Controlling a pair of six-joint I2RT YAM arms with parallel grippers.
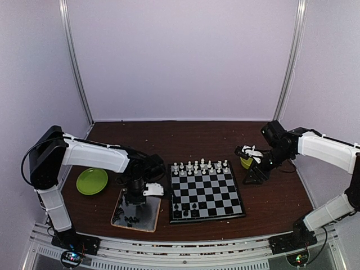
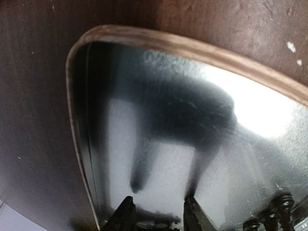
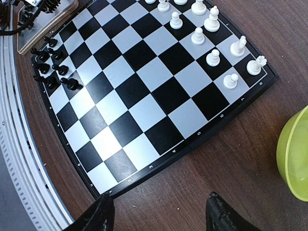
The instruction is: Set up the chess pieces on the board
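The chessboard (image 1: 203, 194) lies mid-table, white pieces (image 3: 211, 20) standing in two rows along its far side. Several black pieces (image 3: 70, 83) stand at its near left corner. Left of the board, a metal tray (image 1: 149, 220) holds loose black pieces (image 1: 130, 220). My left gripper is open, low over the tray; a dark piece (image 2: 156, 217) lies between and beyond its fingertips, not clasped as far as shows. Other black pieces (image 2: 281, 204) are at the lower right of that view. My right gripper hangs right of the board, fingers apart and empty.
A green plate (image 1: 91, 181) lies at the table's left. Behind my right gripper stands a yellow-green bowl (image 3: 293, 154). Bare wood (image 1: 214, 140) stretches across the back of the table.
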